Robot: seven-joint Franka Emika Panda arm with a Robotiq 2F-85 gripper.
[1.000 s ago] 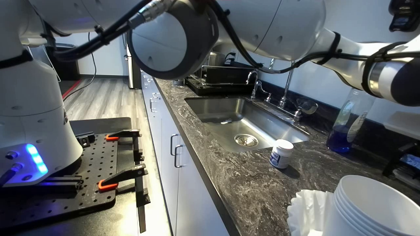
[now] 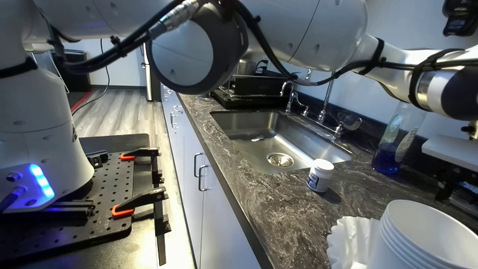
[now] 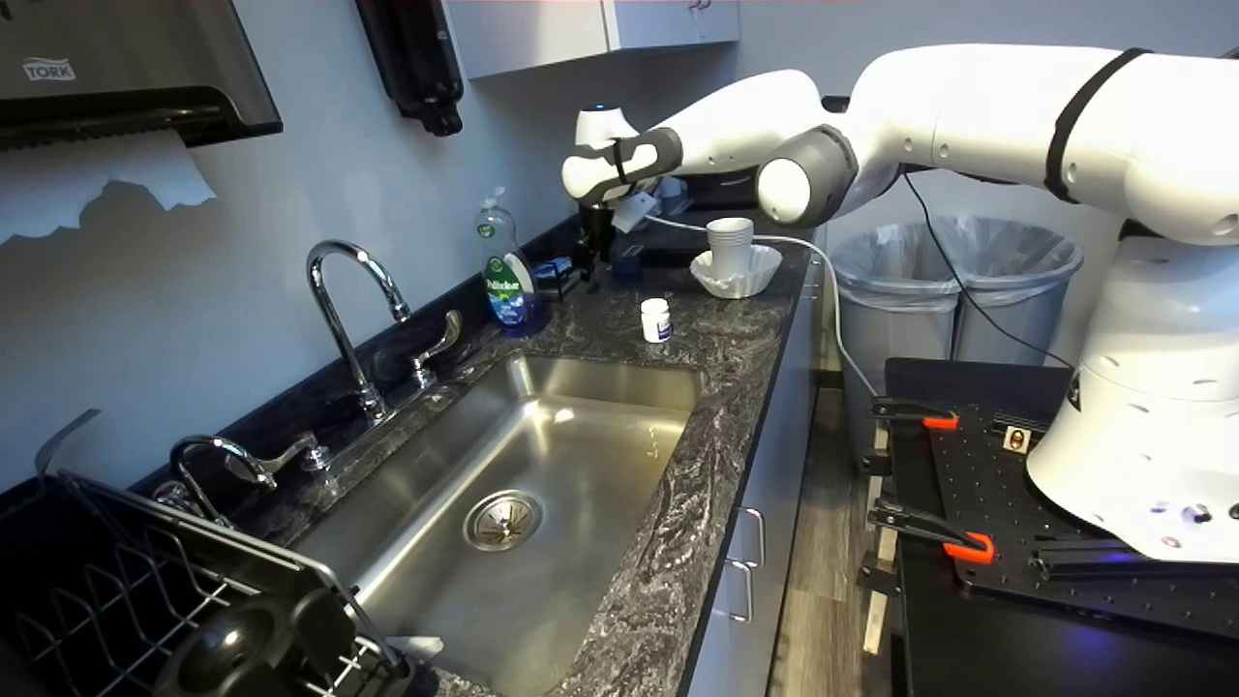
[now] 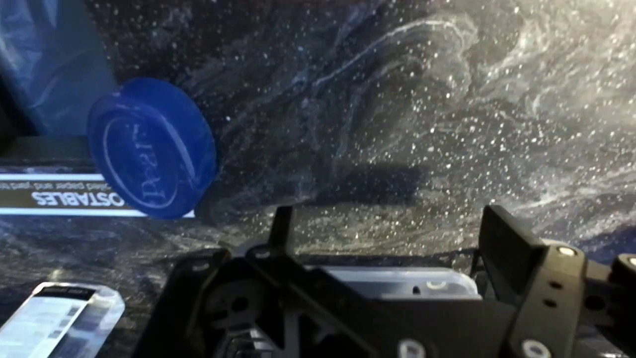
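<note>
My gripper stands open in the wrist view, its two black fingers (image 4: 504,238) wide apart and no object held between them. Below it, partly covered by the hand, shows a clear-and-white flat item (image 4: 411,281) on the dark counter. A round blue lid (image 4: 152,149) with raised lettering lies to the left of the fingers. From exterior view 2, the gripper (image 3: 594,261) points down over the far counter, right of the dish soap bottle (image 3: 506,267). A small white bottle (image 3: 656,321) stands upright on the counter, nearer the sink and apart from the gripper.
White stacked cups (image 3: 731,246) and a fluted white bowl (image 3: 743,279) stand near the counter's front edge. The sink (image 3: 581,465) is open and its faucet (image 3: 343,314) rises behind it. A white cable (image 3: 801,244) crosses the far counter.
In exterior view 1 the arm's far end has shifted slightly left, and a white part of the hand now shows more clearly at the right edge.
</note>
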